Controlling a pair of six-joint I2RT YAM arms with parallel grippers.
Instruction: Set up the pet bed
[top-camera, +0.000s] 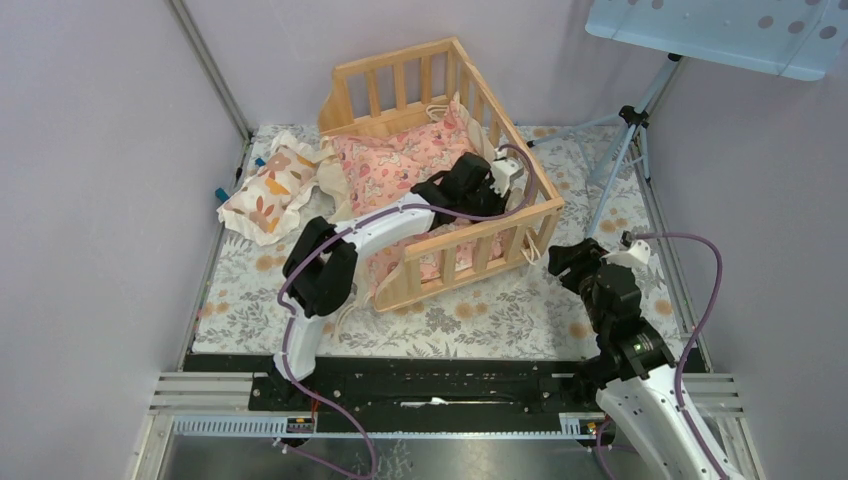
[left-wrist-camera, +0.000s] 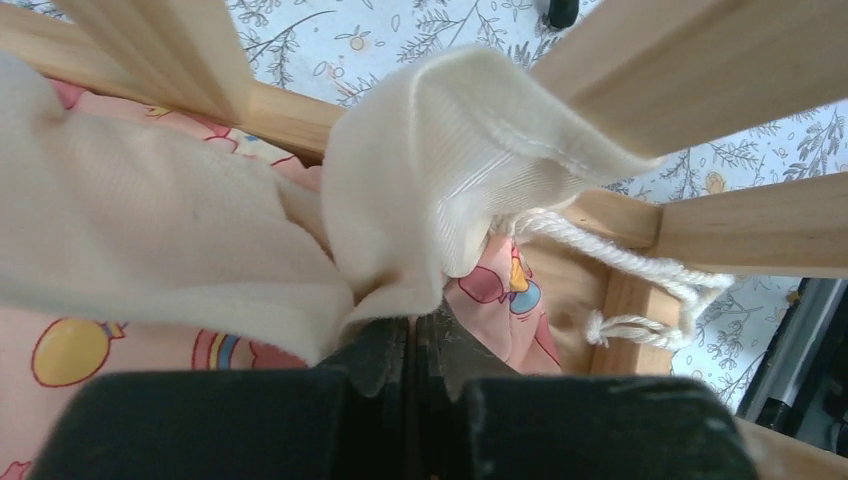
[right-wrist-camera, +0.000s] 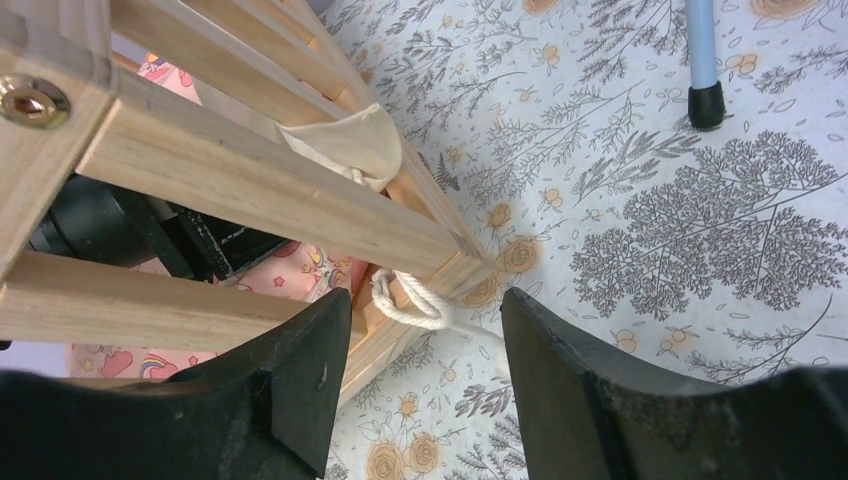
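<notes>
The wooden crib (top-camera: 480, 262) holds a pink patterned mattress (top-camera: 385, 160) with cream edging cloth. Inside its near right corner, my left gripper (top-camera: 512, 207) is low over the mattress. In the left wrist view that gripper is shut, its tips against a bunched fold of cream cloth (left-wrist-camera: 400, 200); whether the fold is pinched cannot be seen. A white cord (left-wrist-camera: 630, 262) trails from the cloth to the corner. Outside that corner my right gripper is open, fingers apart, the cord (right-wrist-camera: 425, 312) visible in the gap beyond, not gripped.
A leaf-patterned pillow (top-camera: 268, 195) lies left of the crib. A light blue stand (top-camera: 615, 155) has its legs on the mat at the back right. The patterned mat (top-camera: 440, 325) is clear in front of the crib.
</notes>
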